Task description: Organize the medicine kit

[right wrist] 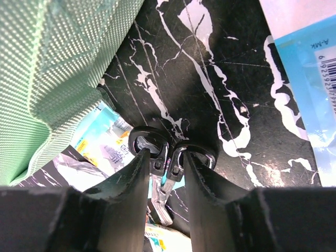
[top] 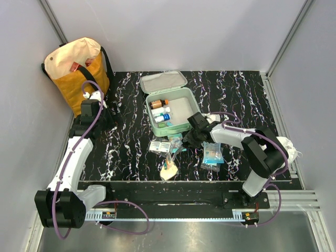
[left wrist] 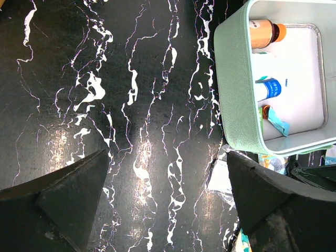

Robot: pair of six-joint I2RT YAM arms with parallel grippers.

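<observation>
The mint medicine case (top: 186,107) stands open at the centre, holding brown, white and blue-labelled bottles (left wrist: 265,34). Just below its near edge, my right gripper is over black-handled scissors (right wrist: 192,148), its fingers around the handles; whether it grips them cannot be told. Blue packets (right wrist: 310,89) lie to its right, and more packets (right wrist: 110,142) lie under and beside the scissors. My left gripper stands open over bare table at the left, with nothing between its fingers.
A yellow bag (top: 79,84) sits at the back left. A white cloth-like item (top: 286,149) lies at the right edge. The table's left part (top: 126,131) is mostly clear.
</observation>
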